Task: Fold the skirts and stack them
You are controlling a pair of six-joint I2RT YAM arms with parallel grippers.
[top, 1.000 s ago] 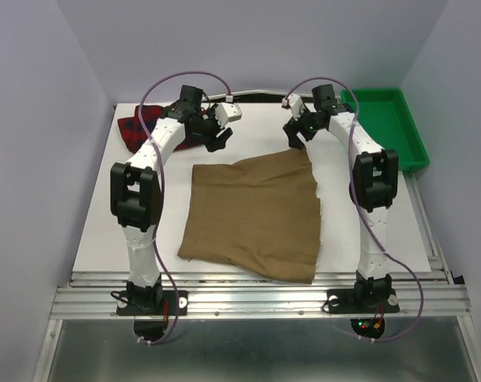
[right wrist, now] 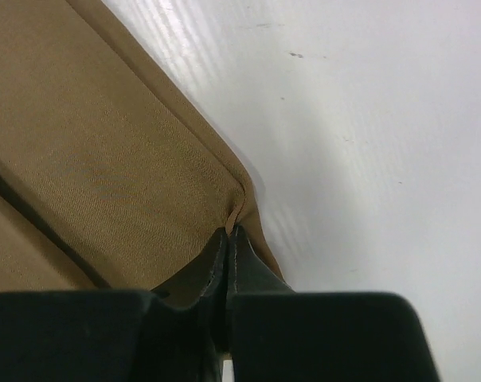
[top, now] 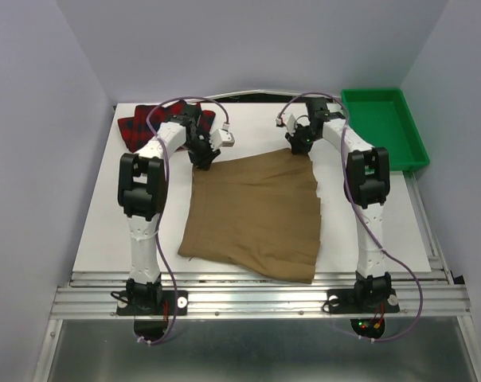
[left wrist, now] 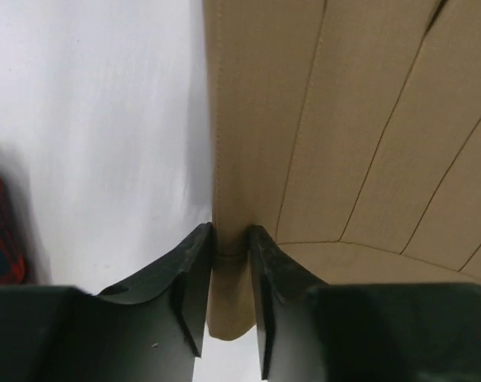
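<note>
A brown skirt (top: 252, 211) lies spread on the white table, its waist end toward the back. My left gripper (top: 201, 164) is at the back left corner. In the left wrist view its fingers (left wrist: 194, 259) have come close together on both sides of the skirt's edge (left wrist: 232, 270); cloth shows in the narrow gap, and whether it is gripped I cannot tell. My right gripper (top: 299, 150) is at the back right corner. In the right wrist view it is shut on the brown cloth (right wrist: 165, 183), which bunches up between the fingertips.
A red and dark plaid cloth (top: 137, 131) lies crumpled at the back left, close to the left arm. A green bin (top: 385, 127) stands at the back right behind the right arm. Bare white table shows on both sides of the skirt.
Both grippers were open over the skirt's back corners and have come down. The right has come down to the cloth; the left's fingers have come down around the edge.
</note>
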